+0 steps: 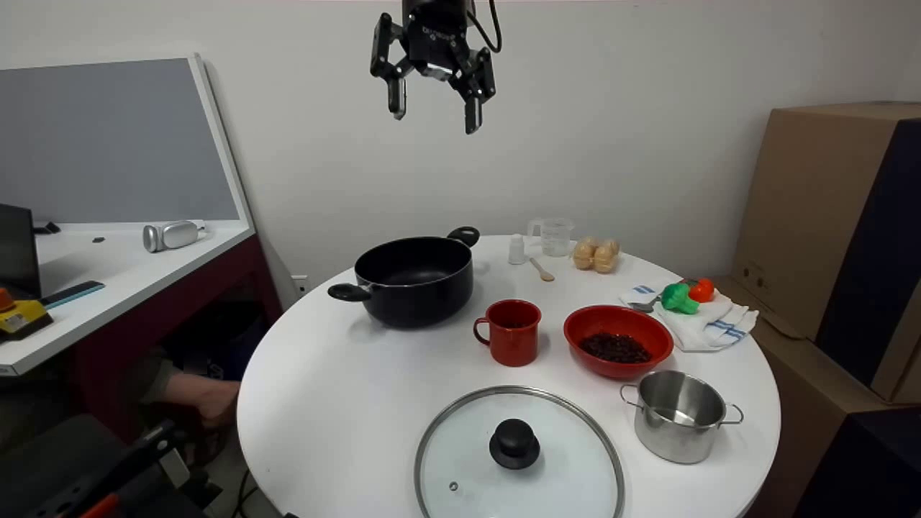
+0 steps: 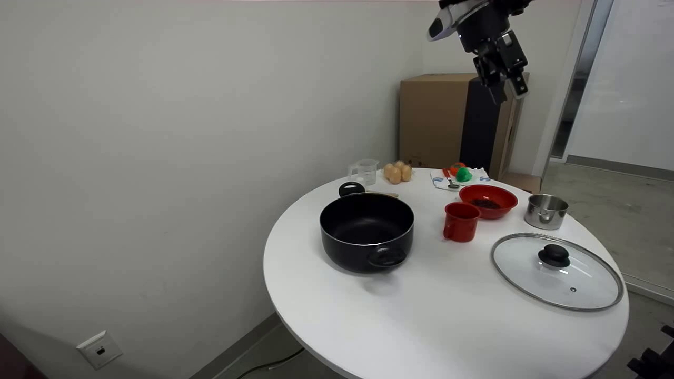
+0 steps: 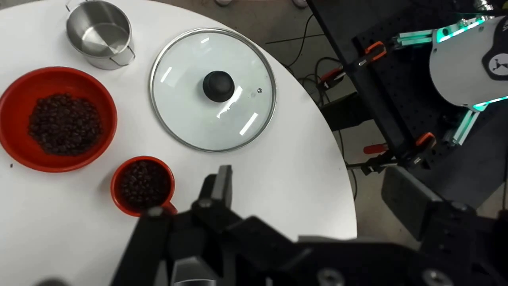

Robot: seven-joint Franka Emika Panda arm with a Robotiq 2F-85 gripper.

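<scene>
High above the table, my gripper (image 1: 436,121) stands open with nothing between its fingers; its two fingers (image 3: 221,186) are spread wide in the wrist view. Below it in exterior view 1 are a black two-handled pot (image 1: 414,293) and a red mug (image 1: 515,337). From the wrist view, the mug (image 3: 124,205) is seen to hold dark beans. More beans lie in a red bowl (image 3: 102,102). A glass lid (image 3: 190,66) with a black knob (image 3: 218,86) rests flat on the table, apart from the pot. Beside the bowl sits a small steel pot (image 3: 102,40), empty.
At the table's back are a clear measuring cup (image 1: 557,237), a white shaker (image 1: 516,250), a wooden spoon (image 1: 544,271) and brown eggs (image 1: 596,255). A towel (image 1: 704,332) carries a toy broccoli (image 1: 679,298) and a tomato (image 1: 701,290). The table's left front (image 1: 337,414) is bare.
</scene>
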